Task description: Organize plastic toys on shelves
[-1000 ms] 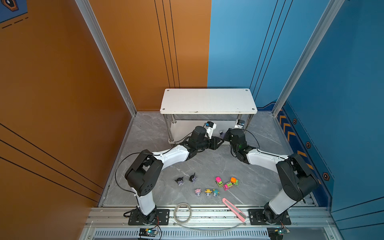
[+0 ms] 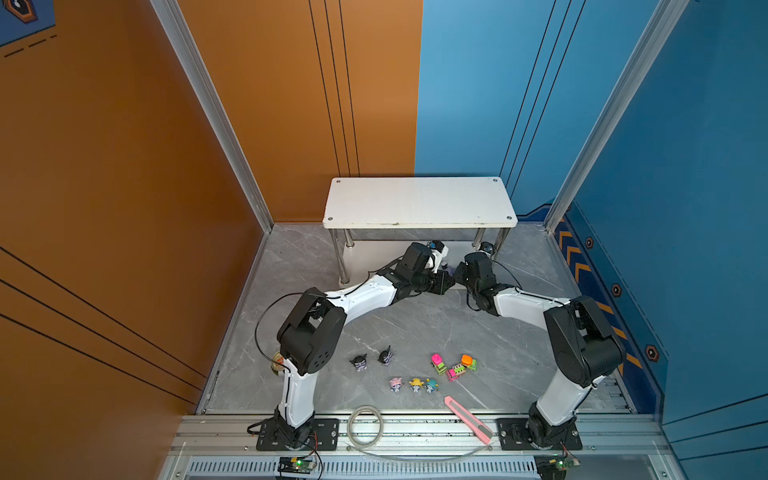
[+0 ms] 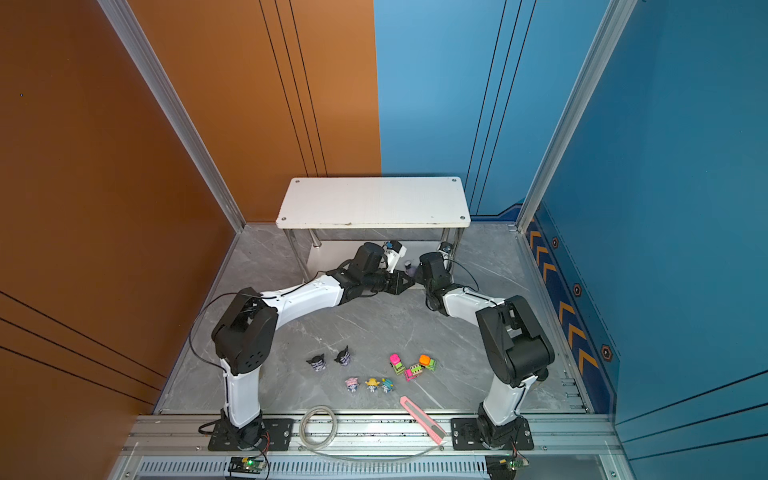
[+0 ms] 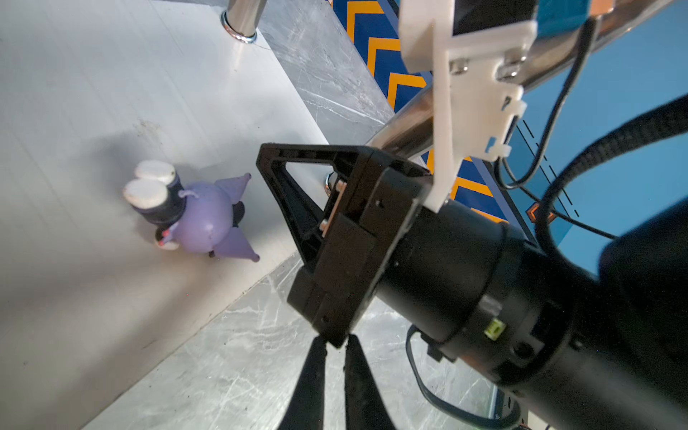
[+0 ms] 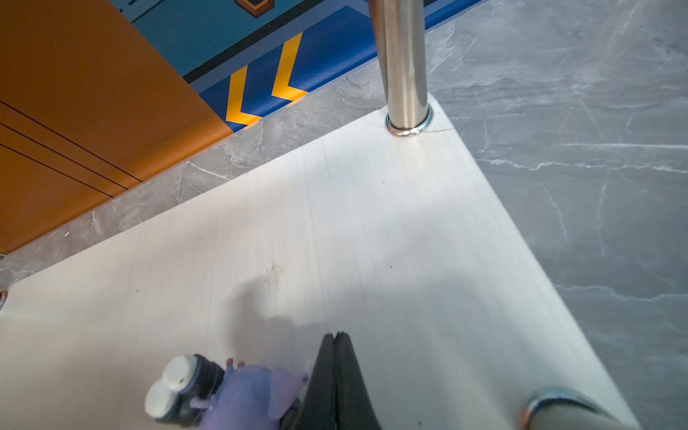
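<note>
A purple toy [image 4: 204, 218] with dark legs and white feet lies on its side on the lower white shelf board [image 4: 64, 236]. My left gripper is shut or nearly so, in front of the shelf, with nothing seen between its fingers. My right gripper is shut, its tips close beside the toy's ear; whether they touch cannot be told. Out on the floor stand two dark-hooded toys [image 2: 360, 362], three small figures [image 2: 416, 385] in pink, yellow and blue, and several bright toy cars [image 2: 456, 372].
The upper shelf board [image 2: 420, 200] is bare. Metal posts [image 5: 406, 71] hold it up. Both wrists sit very close together at the shelf front. A pink cutter [image 2: 468, 420] and a coiled tube [image 2: 365, 425] lie near the front rail.
My left gripper has moved right and farther in toward the shelf, close to the right one. The right gripper has shifted slightly right. The whole shelf has slid a little to the right.
</note>
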